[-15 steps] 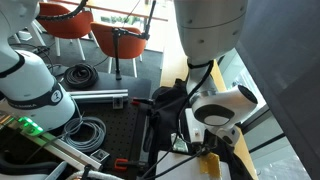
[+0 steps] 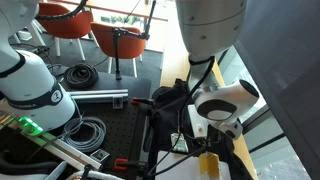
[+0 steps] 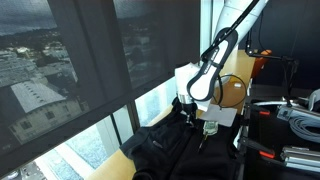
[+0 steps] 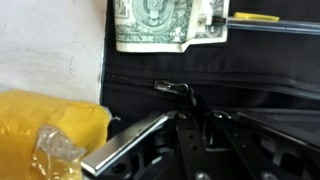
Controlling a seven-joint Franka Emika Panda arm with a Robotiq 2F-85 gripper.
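Note:
In the wrist view my gripper is low over a black fabric bag (image 4: 270, 86), its dark fingers shut on the small metal zipper pull (image 4: 172, 87). The zipper runs across the fabric on both sides of it. A dollar bill (image 4: 158, 24) lies flat just beyond the zipper, with a thin pen-like rod (image 4: 272, 24) across its right end. Seen from exterior view 1, the fingertips are hard to make out against the dark cloth.
A yellow packet (image 4: 45, 130) with clear tape lies left of my gripper, on a pale surface (image 4: 55, 45). Coiled cable (image 2: 88, 133) sits by the arm's base. In exterior view 2 a window wall (image 3: 80, 80) stands behind the table.
The packet has stayed in about the same place.

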